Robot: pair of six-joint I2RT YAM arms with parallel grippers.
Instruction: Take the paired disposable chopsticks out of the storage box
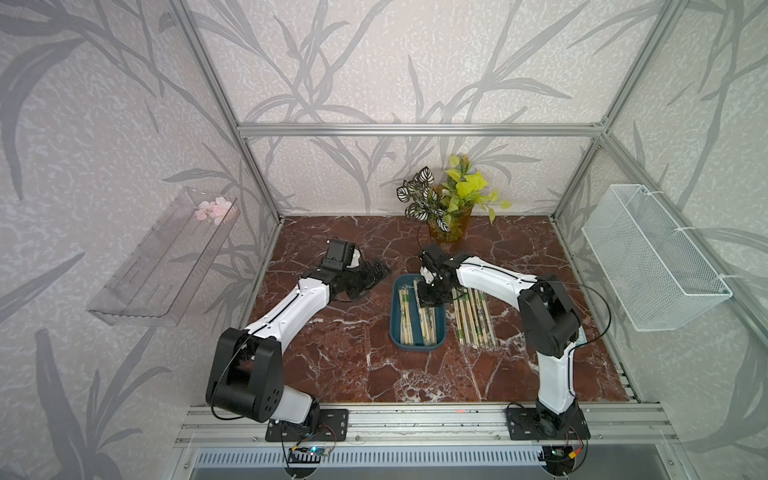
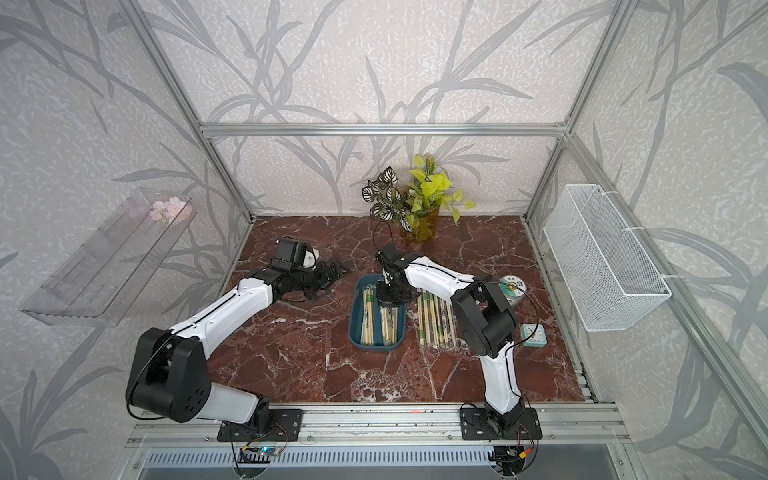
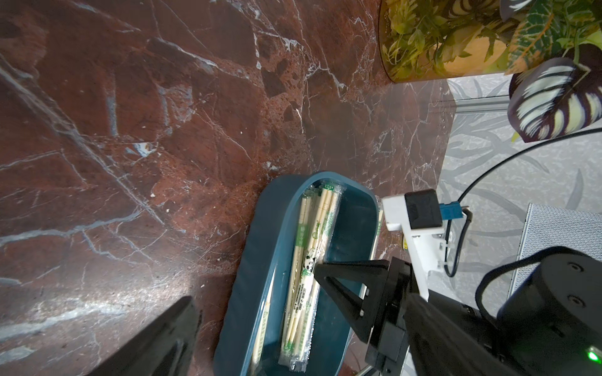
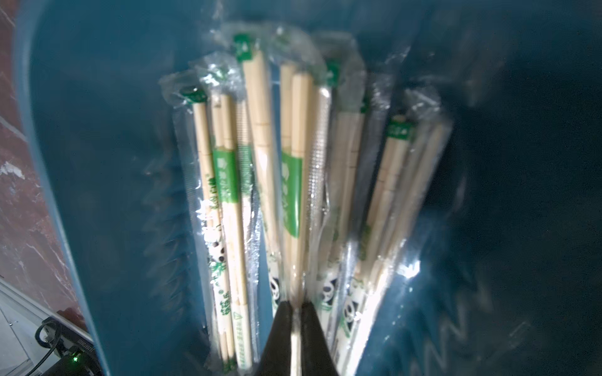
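Wrapped chopsticks lie in the dark teal storage box. My right gripper is down inside the box at the chopsticks, its fingertips close together, with a pale stick visible at or under the gap; whether it grips that cannot be told. My left gripper hovers above the table left of the box; in the left wrist view its fingers are blurred at the lower edge, far apart, with nothing between them.
A row of wrapped chopsticks lies right of the box. A potted plant stands at the back. Wire basket and clear tray hang on the walls. The table's left is clear.
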